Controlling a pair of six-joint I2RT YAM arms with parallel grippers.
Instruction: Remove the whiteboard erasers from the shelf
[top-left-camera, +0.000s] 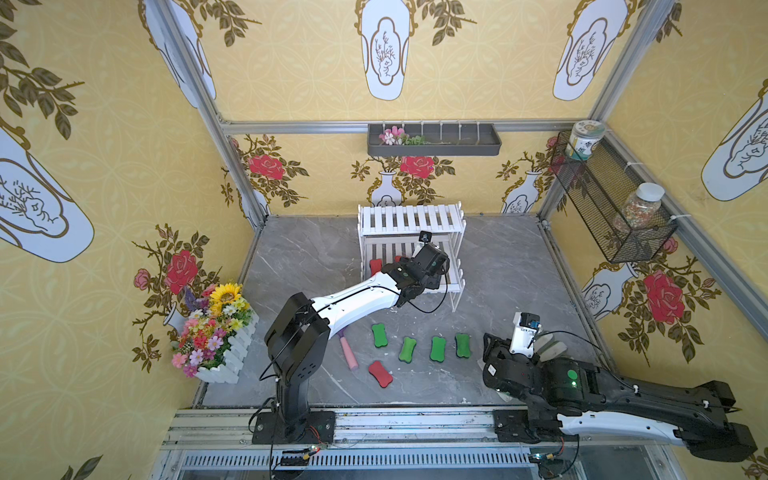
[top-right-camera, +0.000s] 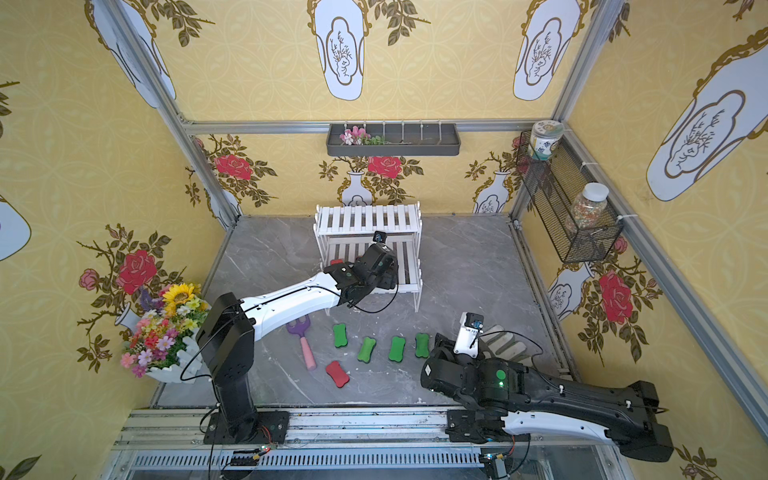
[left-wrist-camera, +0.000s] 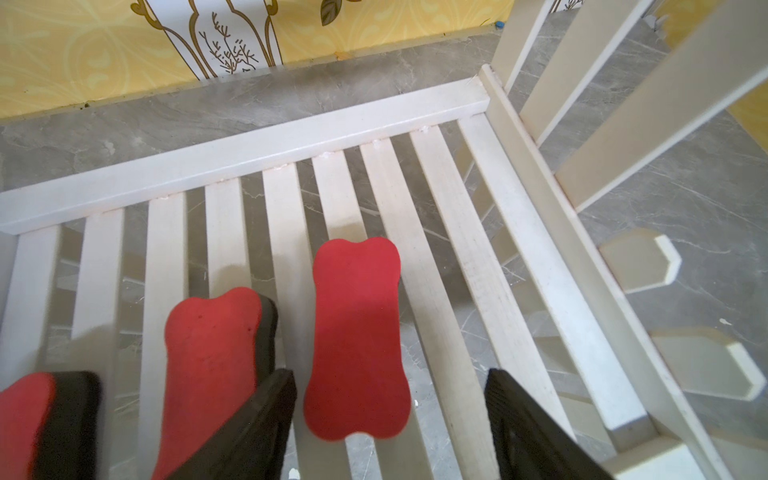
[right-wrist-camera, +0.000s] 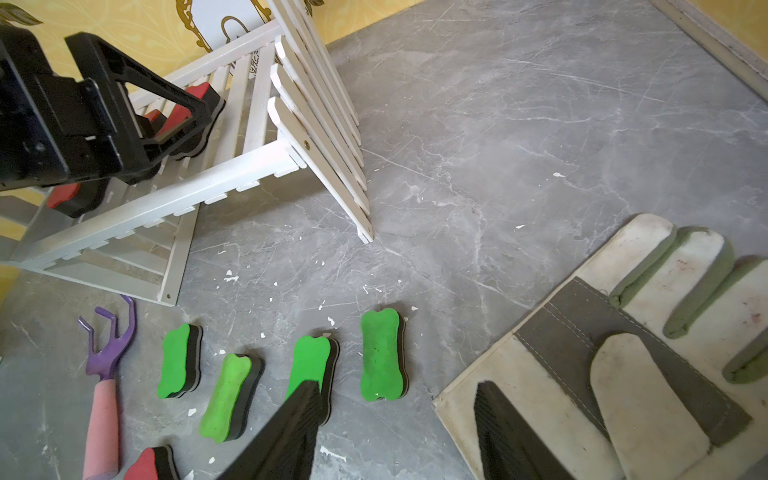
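Three red erasers, lie on the lower tier of the white shelf (top-left-camera: 409, 214). My left gripper is open over it, its fingertips on either side of the rightmost eraser. Several green erasers (right-wrist-camera: 382, 352) and a red one (top-left-camera: 380, 373) lie on the table in front of the shelf. My right gripper hangs open near the front right, empty, above the table beside a glove (right-wrist-camera: 496, 400).
A purple-pink garden fork (right-wrist-camera: 104, 416) lies front left and a flower box (top-left-camera: 216, 344) stands at the left. A wire basket with jars (top-left-camera: 608, 200) is on the right wall. The table is clear right of the shelf.
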